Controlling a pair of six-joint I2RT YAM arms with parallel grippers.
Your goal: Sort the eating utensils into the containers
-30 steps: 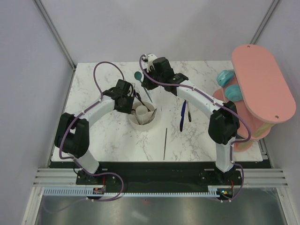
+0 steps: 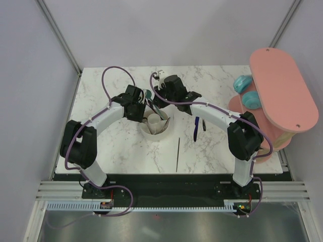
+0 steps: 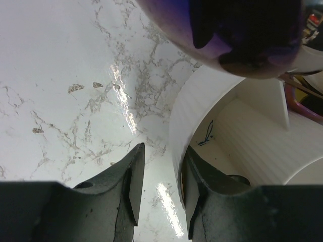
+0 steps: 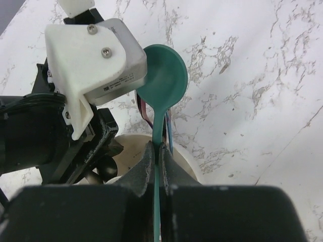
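A white round container (image 2: 157,137) with inner dividers stands in the middle of the table, several utensils inside. My right gripper is shut on the handle of a teal spoon (image 4: 164,75). The spoon's bowl points away from the container and its handle (image 2: 158,112) reaches over the opening; whether its end touches inside cannot be told. At the container's left side, my left gripper is part open, its fingers on either side of the white rim, with a gap on the outer side. A shiny purple utensil bowl (image 3: 227,35) overhangs that view.
Right of the container lie a dark blue utensil (image 2: 196,128), a short black one (image 2: 204,124) and a thin dark stick (image 2: 177,154). A pink rack (image 2: 285,91) with teal dishes (image 2: 251,100) stands far right. Both arms crowd close above the container.
My right gripper has come toward the front with the teal spoon, bringing its handle over the container. The left arm and container have shifted only slightly right.
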